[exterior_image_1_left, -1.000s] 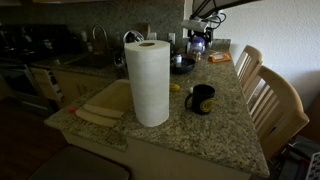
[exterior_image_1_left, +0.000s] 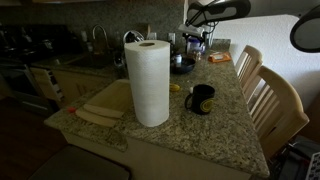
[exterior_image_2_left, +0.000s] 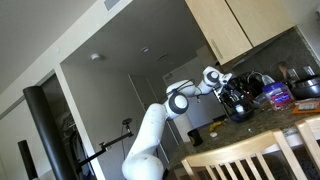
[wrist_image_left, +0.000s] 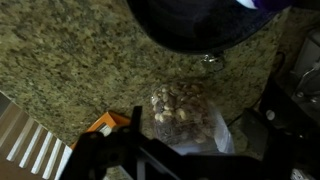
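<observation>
In the wrist view, a clear bag of brown and tan nuts (wrist_image_left: 182, 112) lies on the speckled counter. My gripper is open, with dark fingers (wrist_image_left: 128, 152) on either side of the bag's lower part. I cannot tell whether the fingers touch the bag. A dark round pan (wrist_image_left: 195, 22) is just beyond it, at the top of the wrist view. Exterior view 1 shows my gripper (exterior_image_1_left: 193, 38) over the far end of the counter, close to the dark pan (exterior_image_1_left: 182, 65). The bag is hard to make out there.
A paper towel roll (exterior_image_1_left: 149, 85) and a black mug (exterior_image_1_left: 200, 99) stand nearer on the counter. An orange item (wrist_image_left: 105, 122) lies beside the bag. Wooden chairs (exterior_image_1_left: 275, 105) line the right side. A plastic tub (exterior_image_2_left: 278, 95) is by the wall.
In exterior view 1 the arm has swung lower, with more of its upper length showing at the top right. The gripper has shifted slightly. The counter objects look unmoved.
</observation>
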